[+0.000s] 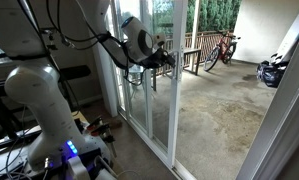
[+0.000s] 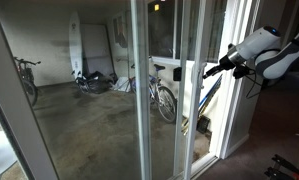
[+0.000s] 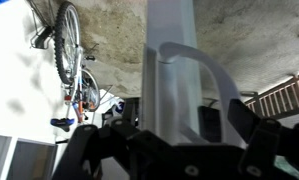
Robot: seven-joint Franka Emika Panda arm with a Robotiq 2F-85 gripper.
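Note:
A sliding glass door with a white frame (image 1: 175, 110) stands in front of my arm. In the wrist view, the white door frame (image 3: 167, 65) runs upright through the middle, with a pale curved handle (image 3: 225, 85) standing out from it. My gripper is open, one dark finger to the left of the frame and the other to the right of the handle. Whether either finger touches the handle cannot be made out. Seen from the side, the gripper (image 2: 211, 72) is close to the door edge at handle height.
Past the door is a concrete patio floor (image 1: 214, 120) with much bare room. A red bicycle (image 1: 220, 50) and a dark covered item (image 1: 272, 72) stand at its back. A white-framed bicycle (image 2: 162, 98) is close behind the glass in the second exterior view.

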